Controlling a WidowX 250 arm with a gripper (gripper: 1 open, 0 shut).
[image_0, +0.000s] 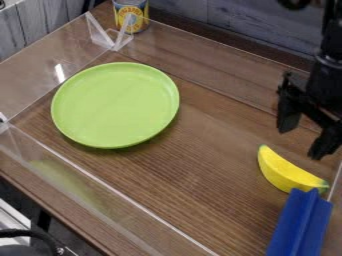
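Observation:
My black gripper hangs at the right, open, its fingers above and a little behind a yellow banana. The banana lies on the wooden table, just behind a blue object at the bottom right corner. A green plate lies on the left half of the table.
A can with a yellow label stands at the back left, with clear plastic beside it. The middle and back of the table are otherwise bare. Transparent edging runs along the left side, and dark cables lie at the lower left.

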